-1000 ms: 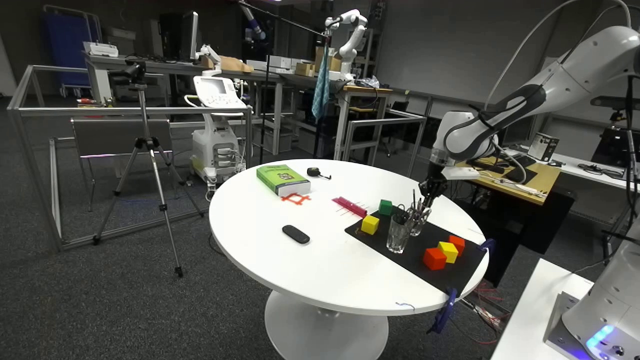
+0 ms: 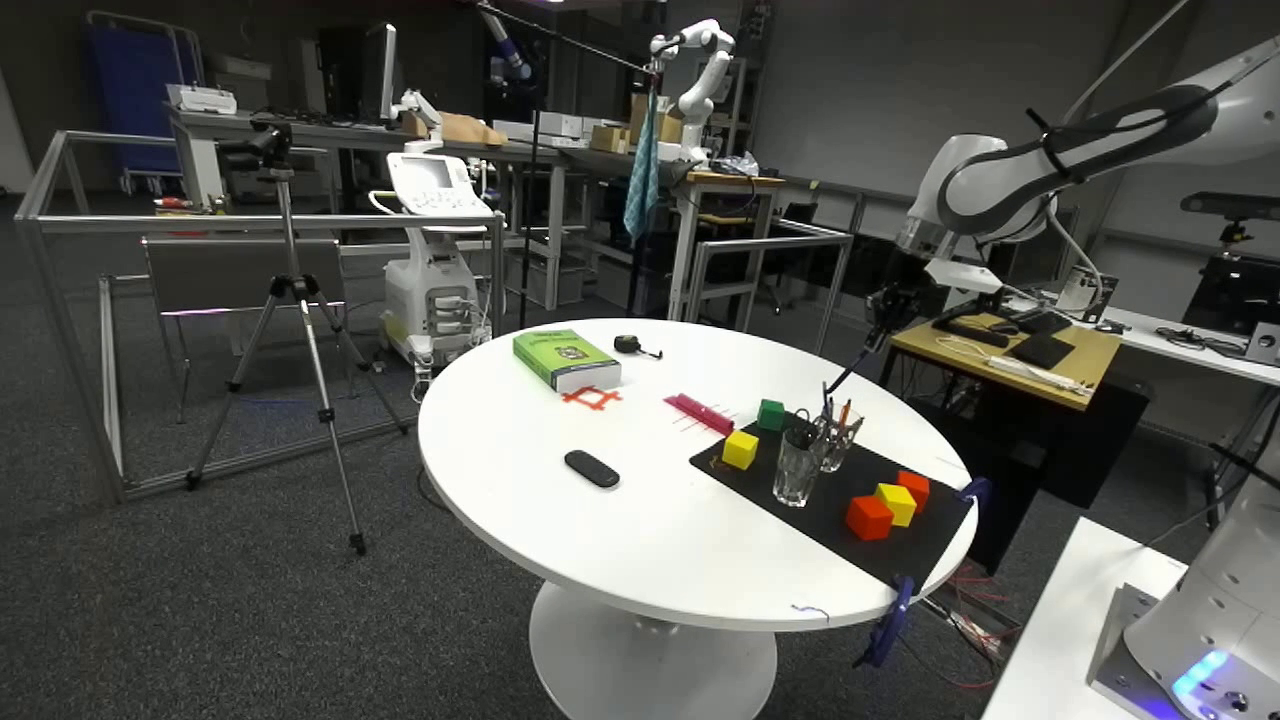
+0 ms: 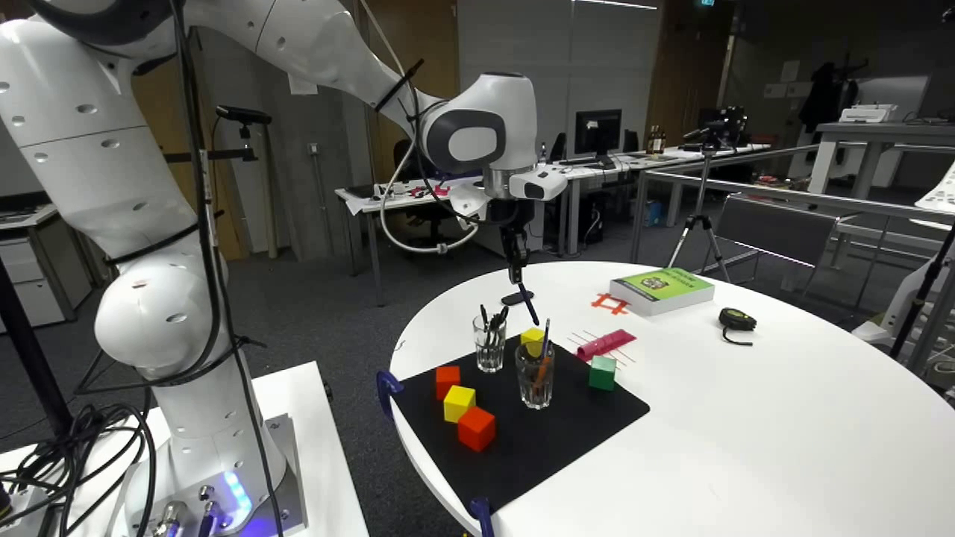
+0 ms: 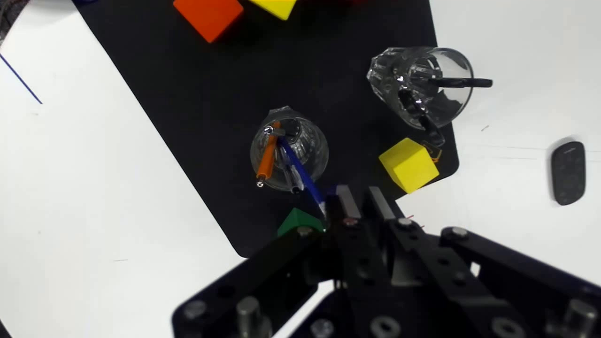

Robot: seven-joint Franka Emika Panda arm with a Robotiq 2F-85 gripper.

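Observation:
My gripper [image 3: 516, 279] is shut on a dark, thin pen [image 3: 529, 304], which slants down from the fingers above the table. In exterior view 1 this pen [image 2: 849, 370] shows above the nearby glass; in the wrist view I cannot clearly make out what lies between the fingertips. A clear glass [image 3: 535, 385] on the black mat holds an orange pen [image 4: 268, 157], a blue pen [image 4: 301, 173] and another pen. Beside it stands a second glass [image 4: 394, 73] containing black items.
Around the glasses lie a green cube [image 3: 602, 373], a yellow cube [image 4: 409, 166], and a row of two red cubes with a yellow one [image 3: 459, 403] between. A green book [image 2: 566, 360], a tape measure [image 3: 736, 319] and a black remote [image 2: 591, 468] occupy the white table, otherwise largely clear.
The arm has risen from just over the glass with the pens. A dark pen now shows below the gripper, clear of the glass; the cubes and both glasses stay put.

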